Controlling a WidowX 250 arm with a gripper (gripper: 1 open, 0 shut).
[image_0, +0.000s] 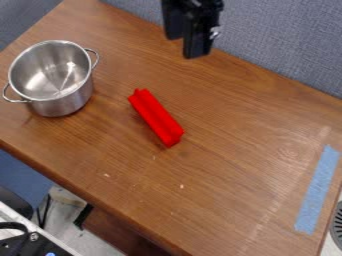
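Note:
A red bar-shaped object (156, 118) lies at an angle on the wooden table (201, 180). To its left stands a steel pot (51, 79) with two handles. At the top centre is my black gripper (190, 30), blurred and partly cut off by the frame edge, above and beyond the red object and apart from it; whether it is open or shut is unclear.
A strip of blue tape (315, 190) runs along the table's right side. Grey padding (281, 40) borders the back. The right of the table is clear. Cables lie off the table at bottom left.

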